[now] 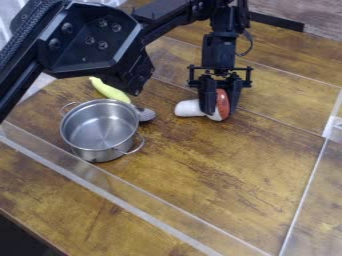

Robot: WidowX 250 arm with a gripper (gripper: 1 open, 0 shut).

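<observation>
My black gripper (pixel 215 92) reaches down from the top of the camera view, shut on a small red-and-white object (pixel 223 104) on the wooden table. A white cylindrical piece (pixel 190 108) extends to its left; whether it is part of the held object I cannot tell. The fingers partly hide the red part.
A steel pot (pixel 99 128) with handles stands at lower left. Behind it lie a yellow-green elongated item (pixel 110 88) and a small silvery item (pixel 143 114). The black arm spans the upper left. The table's (pixel 227 185) front and right are clear.
</observation>
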